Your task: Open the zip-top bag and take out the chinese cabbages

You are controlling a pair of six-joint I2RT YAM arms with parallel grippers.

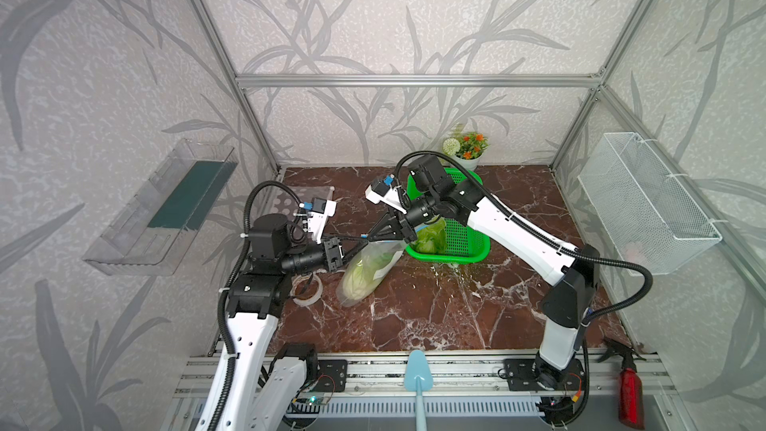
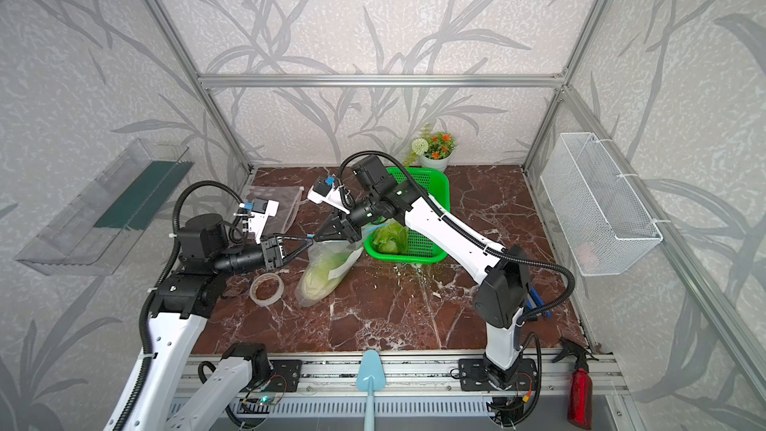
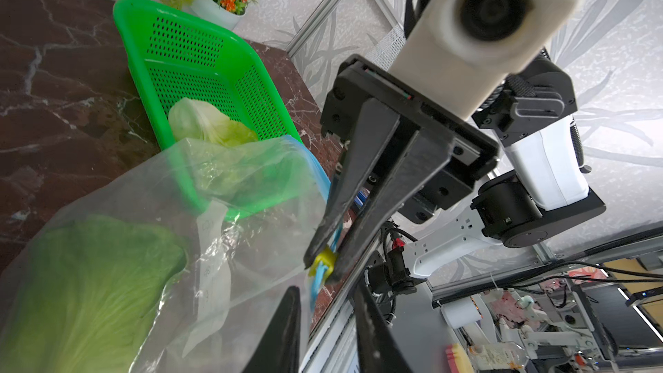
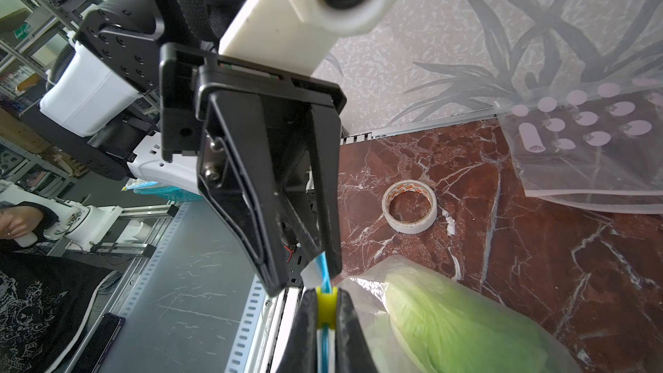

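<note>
A clear zip top bag with a blue zip strip stands tilted at the left of the table, and a pale green cabbage shows inside it. My right gripper is shut on the bag's yellow zip slider. Facing it is my left gripper, fingers part open, its fingers straddling the blue strip just beyond the slider. In the left wrist view those near fingers are blurred, and contact with the strip cannot be made out. Another cabbage lies in the green basket.
A tape roll lies left of the bag. Behind it is a flat clear bag with pink-white spots. A flower pot stands behind the basket. The table's right front has a blue object lying on it, partly hidden by the right arm.
</note>
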